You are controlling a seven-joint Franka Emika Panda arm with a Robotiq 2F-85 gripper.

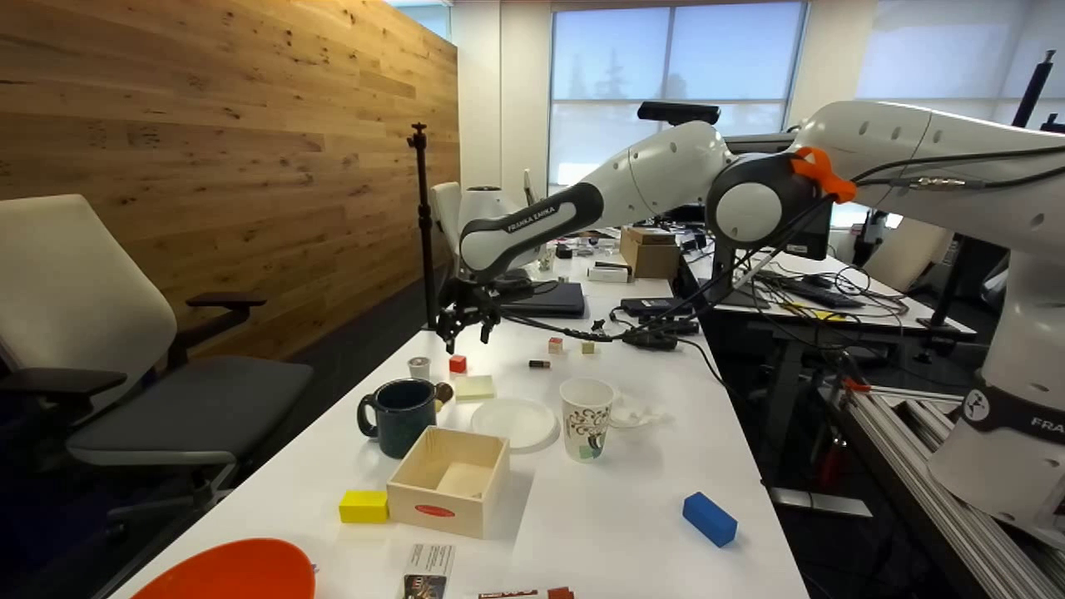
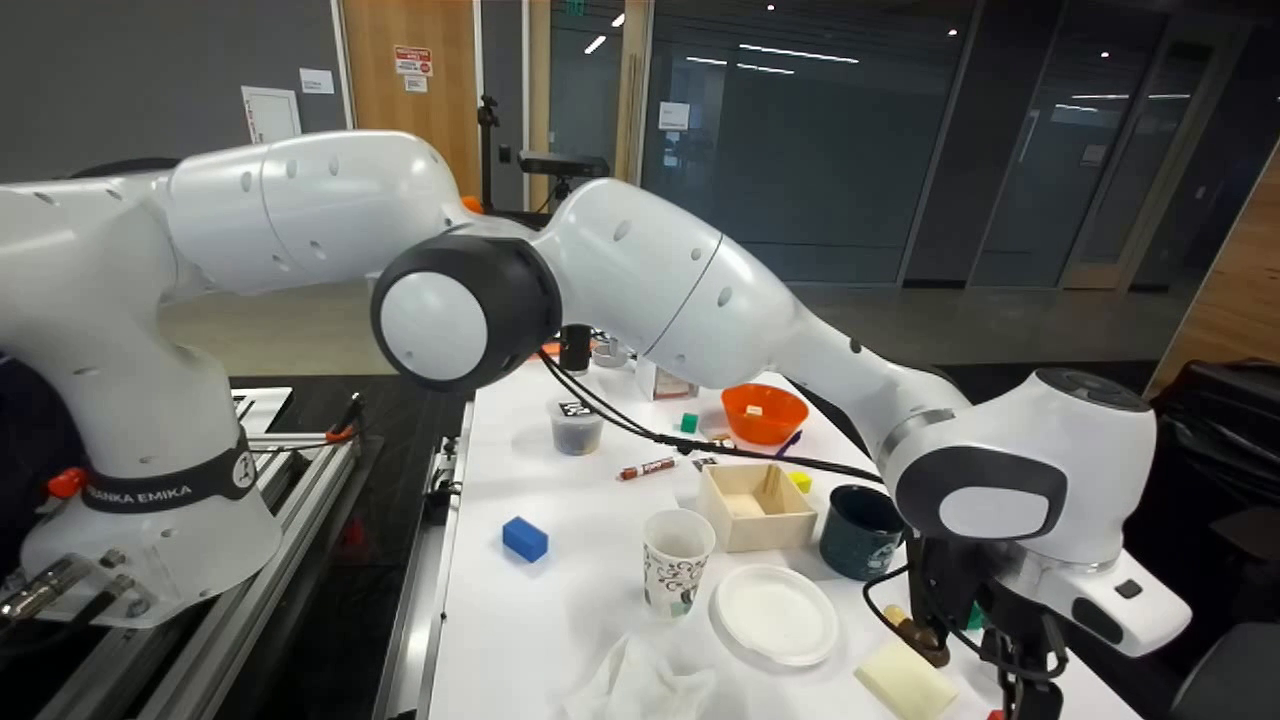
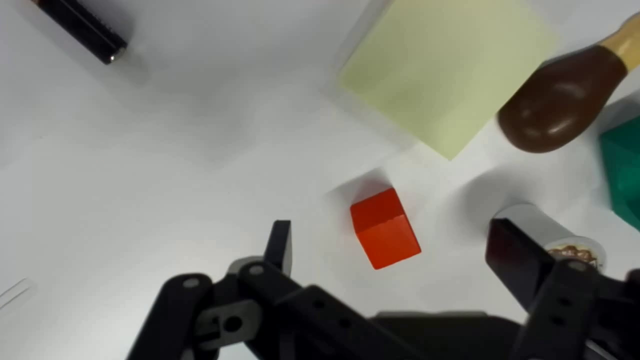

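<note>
My gripper is open above the white table, with no object held between its fingers. In the wrist view a red cube lies on the table below, within the gap between the two fingertips as seen from above. From the first exterior view, the gripper hangs over the far left part of the table, and the red cube sits beneath it with clear space between. A small white cup-like container is partly covered by the right finger.
Close to the cube lie a yellow sticky pad, a brown-ended object and a green block. A battery is farther off. Nearer the exterior camera stand a dark mug, a wooden box and a paper cup.
</note>
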